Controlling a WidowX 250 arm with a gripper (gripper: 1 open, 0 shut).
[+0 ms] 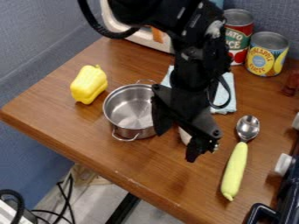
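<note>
My black gripper [201,143] hangs low over the table, just right of a steel pot [126,112]. A small pale object [184,135] shows behind it, partly hidden; whether the fingers hold anything is unclear. A yellow pepper [89,84] lies left of the pot. A spoon [246,128] with a thick yellow handle lies to the right.
A folded cloth [225,102] lies behind the arm. Two cans [267,55] stand at the back right, with a dark appliance [275,208] at the right edge.
</note>
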